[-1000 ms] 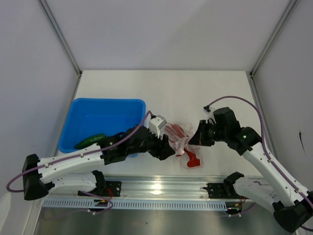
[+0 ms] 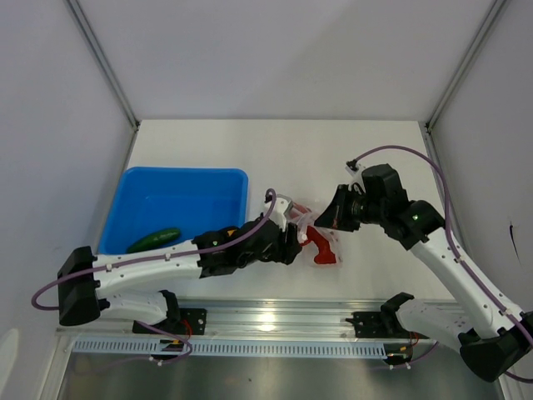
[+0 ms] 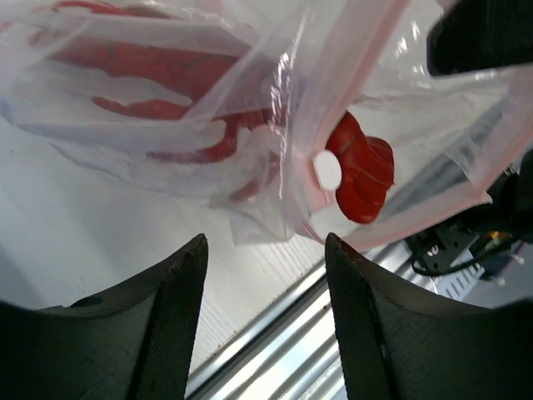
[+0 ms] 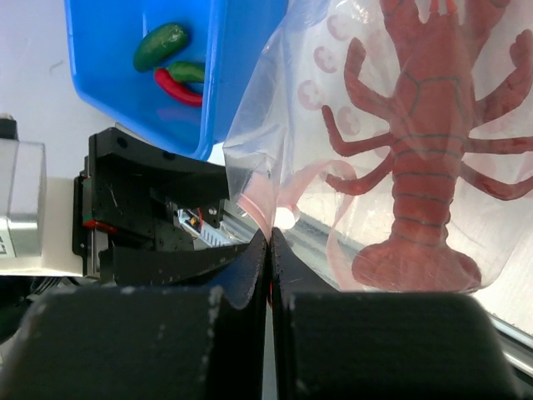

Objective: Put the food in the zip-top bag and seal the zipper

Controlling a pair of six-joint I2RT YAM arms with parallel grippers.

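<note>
The clear zip top bag [image 2: 310,218] lies at the middle of the table, with a red lobster [image 4: 425,167] showing through its plastic. My right gripper is shut on a thin fold at the bag's pinkish edge. At the bag's left side, my left gripper [image 2: 298,243] stands open. In the left wrist view, nothing is between its fingers, and the bag's lifted edge [image 3: 291,208] hangs just beyond them. A glossy red piece [image 3: 362,171] shows through the bag's gaping part. The top view hides some of the bag behind the left gripper.
A blue bin [image 2: 179,196] stands left of the bag. Inside are a dark green vegetable [image 4: 160,47], a smaller green one [image 4: 186,72] and a red chili [image 4: 176,88]. The back of the white table [image 2: 291,150] is clear. A metal rail [image 2: 266,306] runs along the front.
The right gripper has moved back, away from the front rail, with the bag's edge drawn along. My left gripper came slightly right, at the bag's side.
</note>
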